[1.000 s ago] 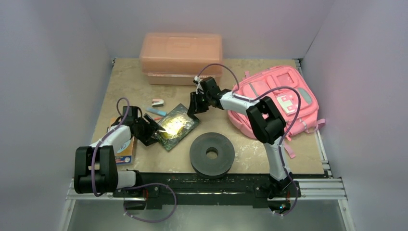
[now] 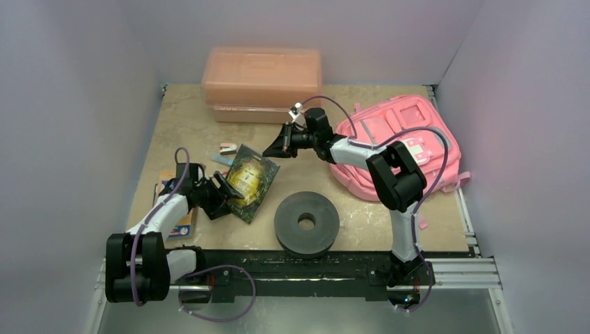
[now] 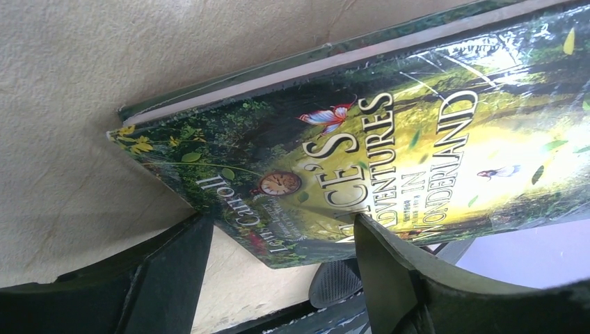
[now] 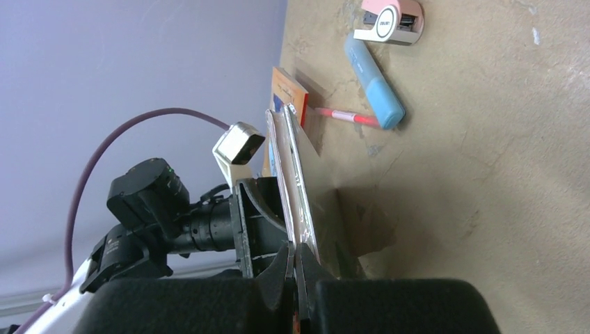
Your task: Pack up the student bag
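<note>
A dark green and yellow hardcover book [image 2: 252, 182], "Alice's Adventures in Wonderland", stands tilted above the table, its far edge raised. At that raised edge my right gripper [image 2: 266, 154] is shut on the book; in the right wrist view its fingertips meet the thin cover edges. My left gripper is part open at the book's near-left corner. Its two fingers are apart, with the cover showing between and beyond them; whether they touch it I cannot tell. The pink backpack [image 2: 389, 132] lies flat on the right.
Behind the book are a pink-white stapler [image 4: 400, 21], a blue marker [image 4: 376, 83] and a red pen [image 4: 344, 116]. An orange book [image 2: 182, 229] lies under the left arm. A black ring [image 2: 289, 223] stands front centre, a pink-orange box [image 2: 264, 69] at the back.
The book has turned from lying nearly flat to standing tilted, its far edge lifted with my right gripper. The right arm rose and its rear part shifted right; the left arm's rear part swung toward the front.
</note>
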